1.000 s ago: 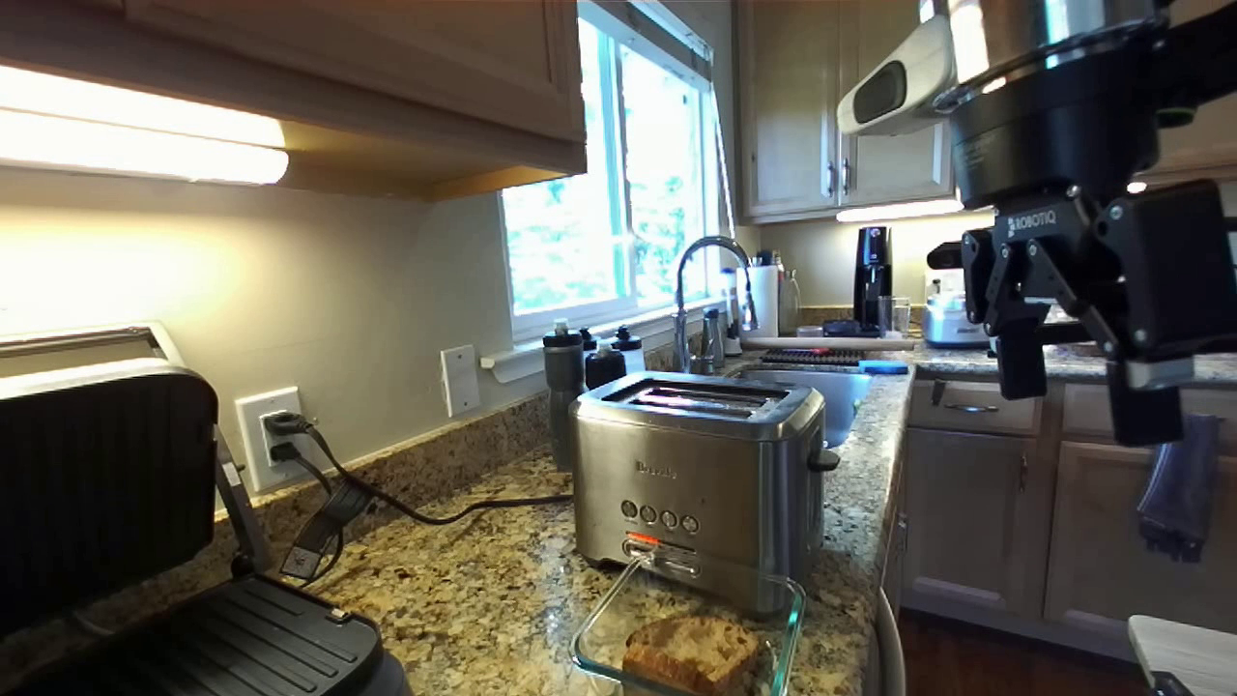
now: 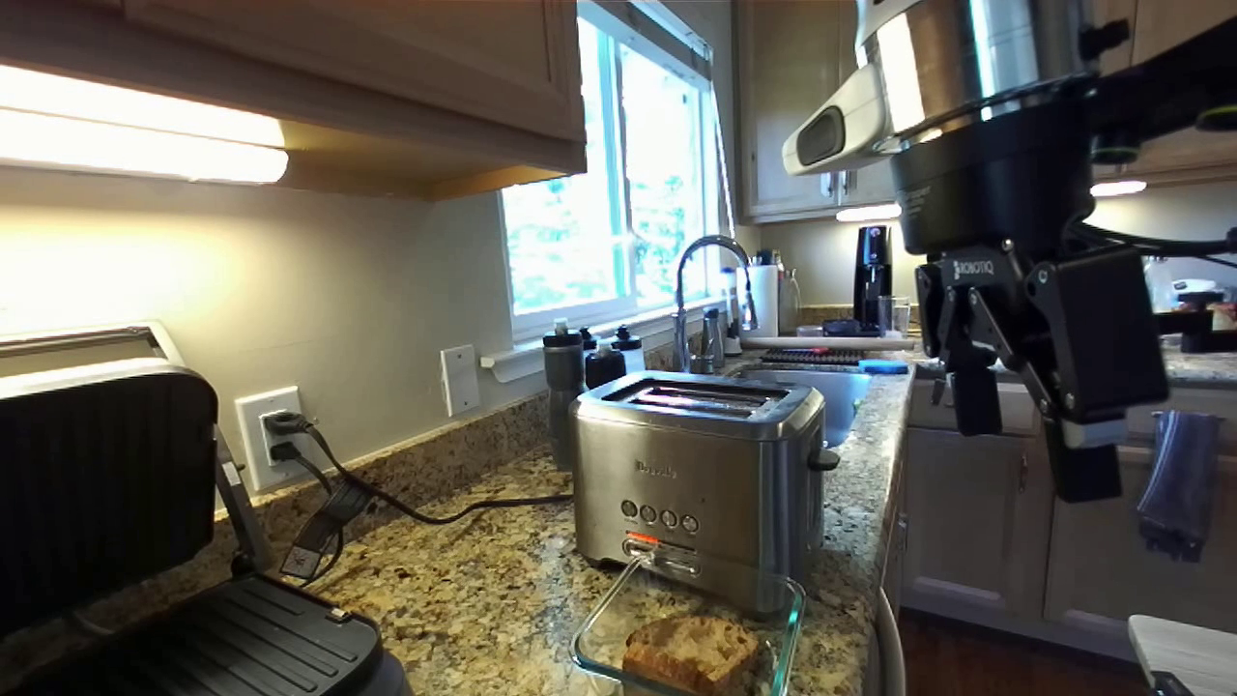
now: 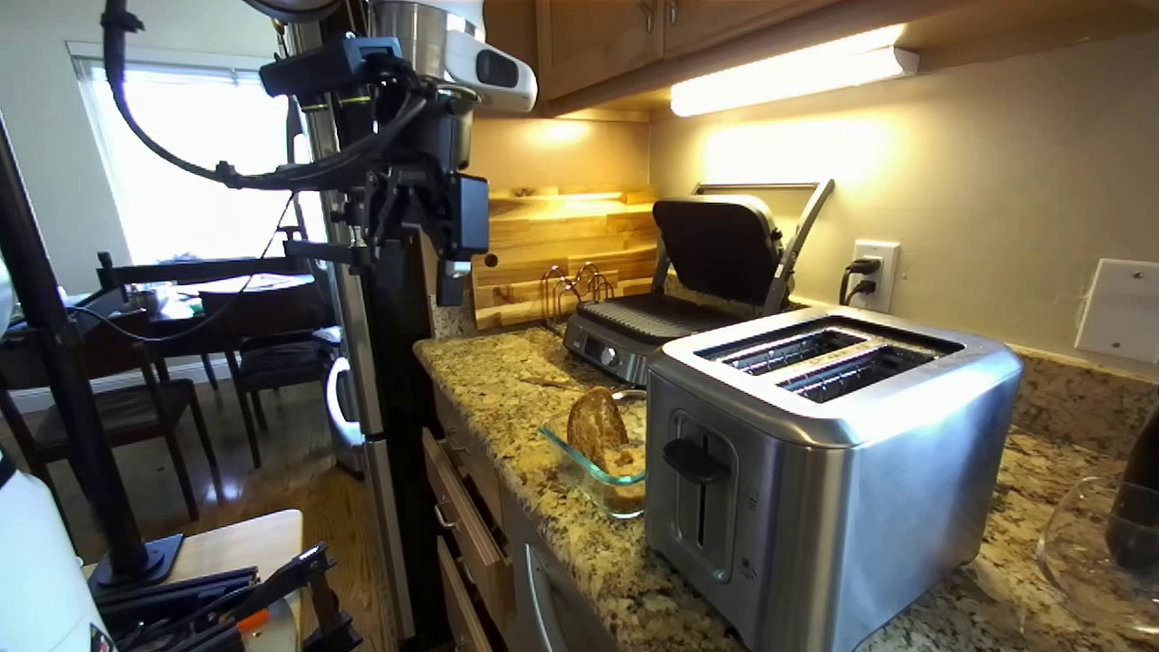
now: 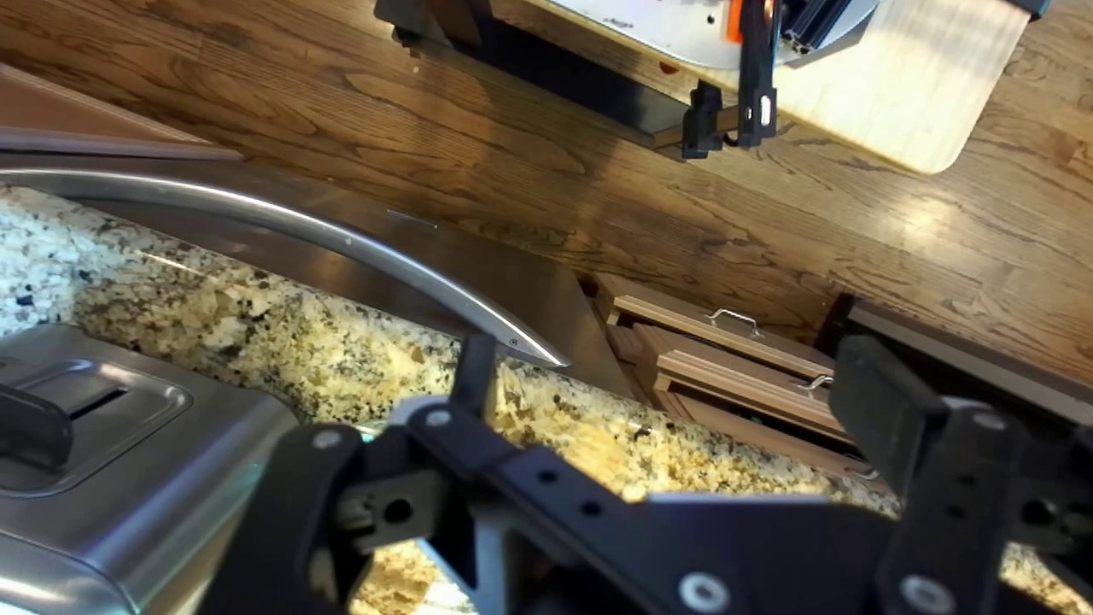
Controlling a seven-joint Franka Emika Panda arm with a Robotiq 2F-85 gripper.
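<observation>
My gripper [image 2: 1032, 464] is open and empty, held in the air off the counter's front edge, higher than the bread and apart from everything. In the wrist view its two fingers [image 4: 883, 410] stand wide apart over the counter edge and floor. A slice of brown bread [image 3: 597, 426] leans in a clear glass dish [image 3: 587, 469] on the granite counter. Beside the dish stands a silver two-slot toaster [image 2: 684, 476]. Its slots [image 3: 837, 359] look empty, and its black lever [image 3: 695, 461] is up on the side facing the room.
An open contact grill [image 3: 695, 293] stands further along the counter, against the wall. A black power cord [image 2: 464, 510] runs from the outlet toward the toaster. Dark bottles [image 2: 565, 383] stand behind the toaster, near the sink. Air around the gripper is free.
In exterior view 1 the gripper has moved left and down, closer to the counter, still open. Bread, dish and toaster have stayed in place.
</observation>
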